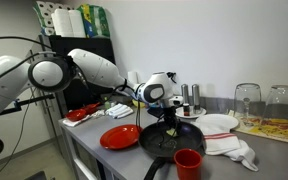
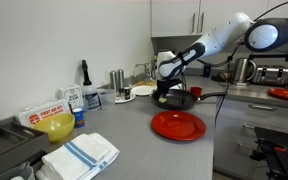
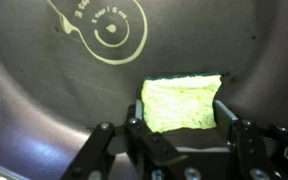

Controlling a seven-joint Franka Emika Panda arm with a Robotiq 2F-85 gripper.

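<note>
A pale yellow-green sponge (image 3: 179, 104) sits between the two fingertips of my gripper, which is shut on it. Beneath is the dark interior of a frying pan (image 3: 74, 85), with light printed rings and lettering at the upper left of the wrist view. In exterior view 1 the gripper (image 1: 171, 122) points down into the pan (image 1: 191, 136), and a bit of the sponge shows at its tip. Whether the sponge's underside touches the pan floor is hard to tell.
A red mug (image 1: 188, 165) stands close beside the pan's handle (image 1: 157, 168). The red plate (image 1: 121, 137) lies left of the pan in exterior view 1. Behind are a white plate (image 1: 218, 122), a white towel (image 1: 225, 144) and glass jars (image 1: 248, 98). Bare counter (image 2: 154, 158) extends past the red plate.
</note>
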